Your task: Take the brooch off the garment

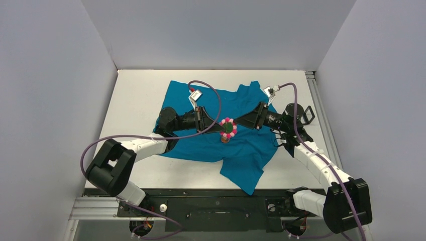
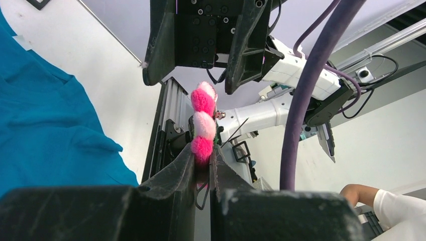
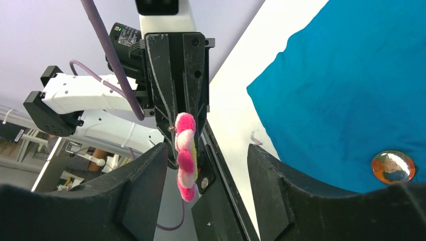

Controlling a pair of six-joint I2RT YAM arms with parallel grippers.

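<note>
A pink and white fluffy flower [image 1: 228,127] with a green middle is held above the blue garment [image 1: 201,148]. My left gripper is shut on the flower's edge; its pompoms stand up between the fingers. To the right of the flower, my right gripper is open, with a gap between its fingers and the flower showing beyond them. The round, shiny brooch [image 3: 393,166] lies flat on the blue cloth below, and only its edge shows under the flower in the top view. Neither gripper touches the brooch.
A small black frame [image 1: 308,115] stands at the table's right side. Bare white table [image 1: 135,100] lies to the left of the cloth. Purple cables [image 1: 150,136] loop along both arms.
</note>
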